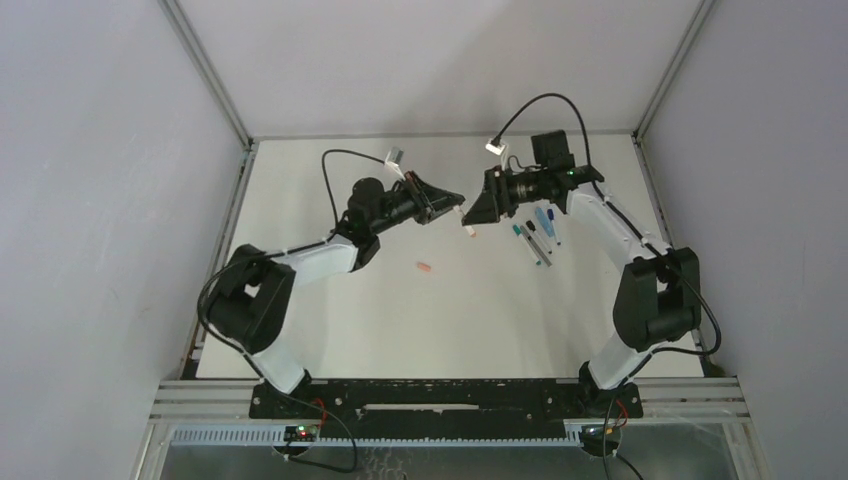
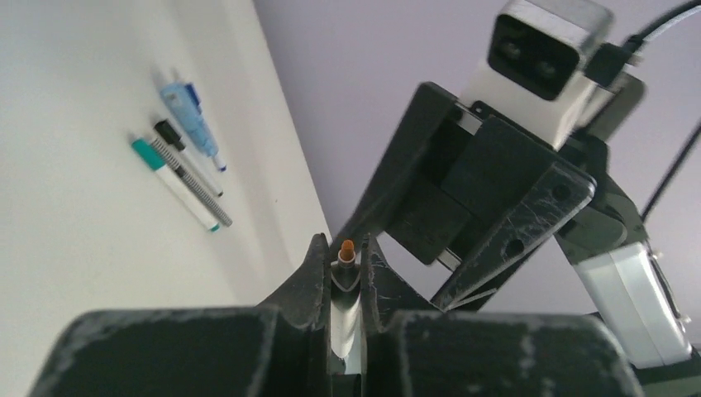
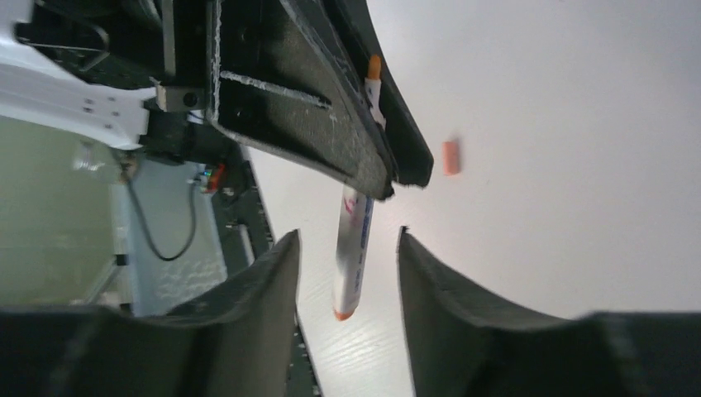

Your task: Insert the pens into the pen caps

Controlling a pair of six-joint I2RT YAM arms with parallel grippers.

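Observation:
My left gripper (image 1: 452, 205) is shut on a white pen (image 3: 354, 240) with orange ends, which hangs downward from its fingers. My right gripper faces it from the right, fingers parted either side of the pen's lower part as seen in the right wrist view; whether they touch it is unclear. A small orange cap (image 1: 424, 267) lies on the table below the arms, also visible in the right wrist view as an orange piece (image 3: 451, 157).
Several pens and markers, including a teal-capped marker (image 2: 182, 190) and a light blue pen (image 2: 186, 116), lie together at the right of the white table (image 1: 420, 330). The front middle is clear.

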